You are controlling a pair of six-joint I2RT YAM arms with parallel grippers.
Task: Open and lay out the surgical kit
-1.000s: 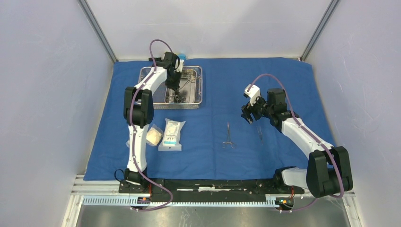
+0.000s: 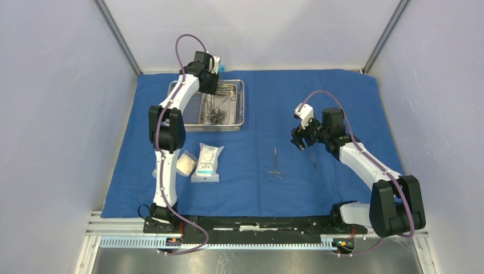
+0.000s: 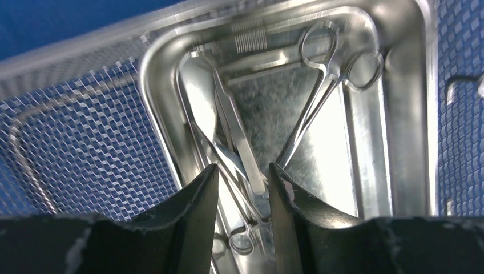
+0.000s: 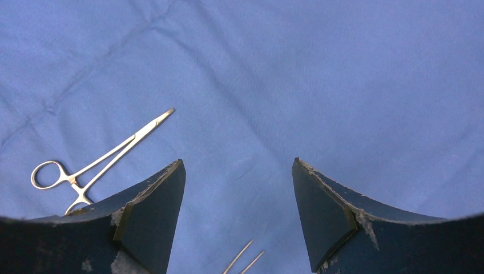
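In the left wrist view, a steel tray point(image 3: 429, 114) holds several instruments. Scissor-like instruments with ring handles point(image 3: 319, 45) lie to the right, and a flat-handled instrument point(image 3: 237, 131) rests among others along the left wall. My left gripper is open above them, holding nothing; its fingers hide part of the pile. My right gripper hangs open and empty over the blue cloth. A needle-holder-like clamp point(image 4: 134, 138) lies on the cloth to its left in the right wrist view. Tweezer tips point(image 4: 246, 249) show at the bottom edge.
The inner tray stands in a wire mesh basket point(image 2: 242, 103) at the back left. A white-labelled packet point(image 2: 207, 161) and a smaller clear pack point(image 2: 186, 163) lie in front of it. The blue cloth point(image 2: 285, 103) is bare between basket and right arm.
My left gripper has moved toward the back of the basket, uncovering more of the instruments at the tray's front. The right arm and the tools laid on the cloth have stayed put.
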